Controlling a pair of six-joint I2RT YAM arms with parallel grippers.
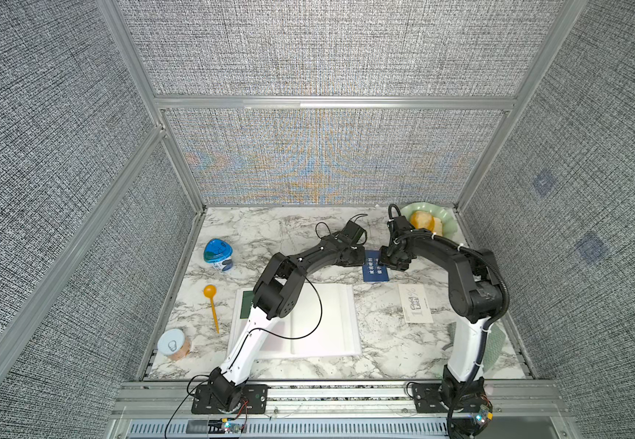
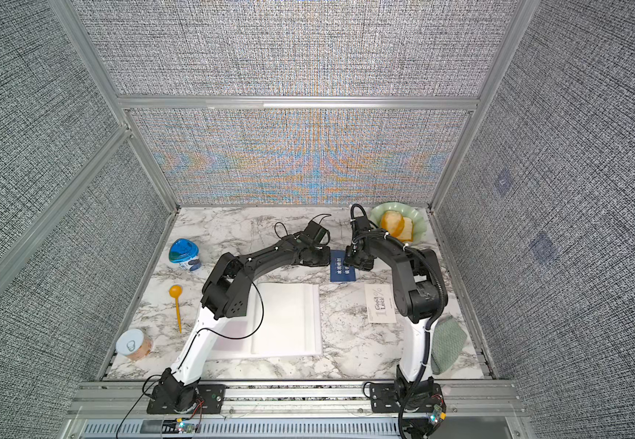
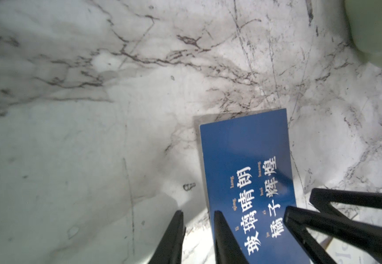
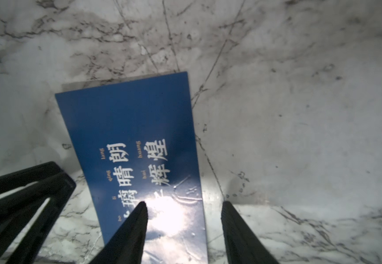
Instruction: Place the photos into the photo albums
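Observation:
A blue photo card [image 1: 376,273] with white lettering lies on the marble table between the two grippers. In the left wrist view the blue card [image 3: 248,140] fills the lower middle. My left gripper stands part open over its left edge, nothing between the fingers. My right gripper is open above the card's right edge, one finger over the card and the other past it. A pale "Good Luck" card [image 1: 415,303] lies nearer the front, right of centre. The open white album [image 1: 324,318] lies front left, partly covered by the left arm.
A green bowl with bread [image 1: 445,218] stands at the back right. On the left are a blue-lidded jar [image 1: 217,251], an orange spoon [image 1: 211,292] and a can [image 1: 174,344]. A green cloth [image 2: 449,344] lies front right. The back middle is bare.

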